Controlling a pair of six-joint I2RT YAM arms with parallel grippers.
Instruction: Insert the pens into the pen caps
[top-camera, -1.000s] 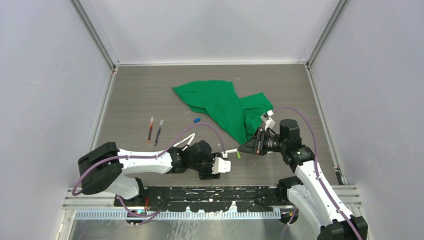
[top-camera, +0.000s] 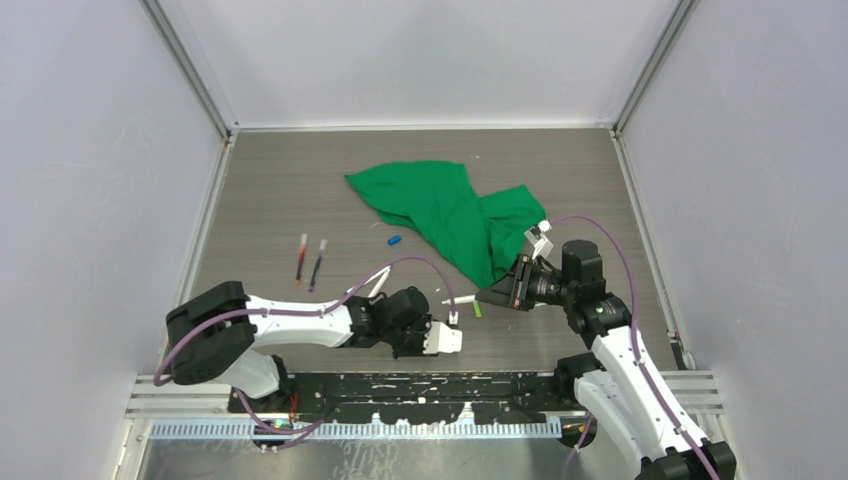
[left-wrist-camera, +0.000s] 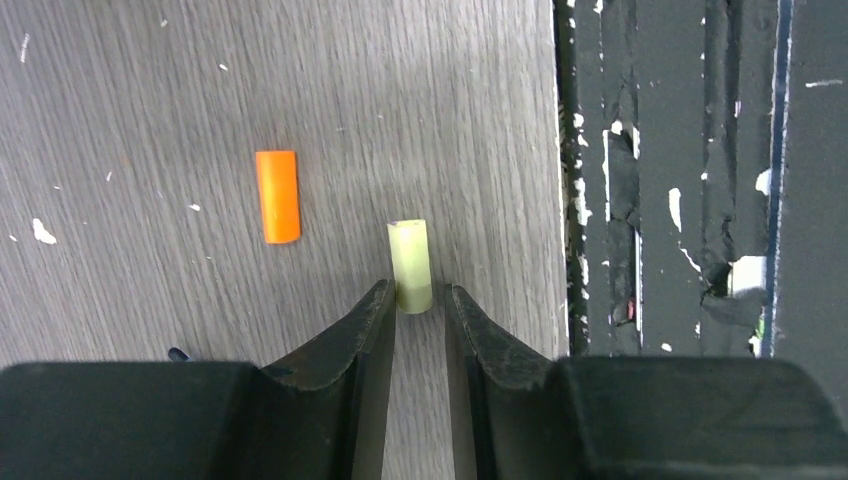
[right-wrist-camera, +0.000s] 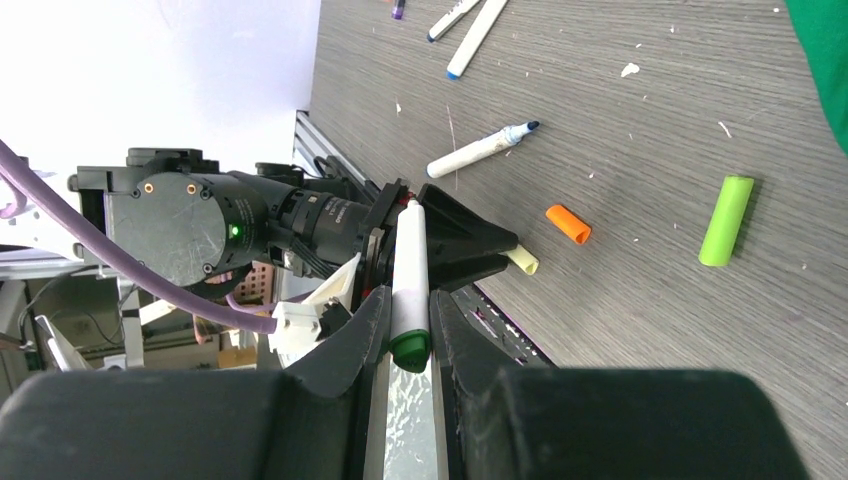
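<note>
My right gripper is shut on a white pen (right-wrist-camera: 410, 265) with a green end between the fingertips; its other end points away from the gripper. From above, that pen (top-camera: 461, 300) sticks out to the left of the right gripper (top-camera: 479, 297). The left gripper is shut on a pale yellow cap (left-wrist-camera: 410, 262), which juts out beyond its fingertips low over the table. An orange cap (left-wrist-camera: 279, 198) lies beside it. Loose on the table are a green cap (right-wrist-camera: 726, 220), a blue cap (top-camera: 394, 239) and a blue-tipped white pen (right-wrist-camera: 480, 150).
A crumpled green cloth (top-camera: 455, 210) covers the table's back middle. Two thin pens, one reddish (top-camera: 301, 258) and one dark (top-camera: 318, 265), lie at the left. More white pens (right-wrist-camera: 477, 38) lie beyond the left arm. The table's back left is clear.
The left arm has shifted slightly, its elbow going right a little. The right arm and the pen it holds look almost still.
</note>
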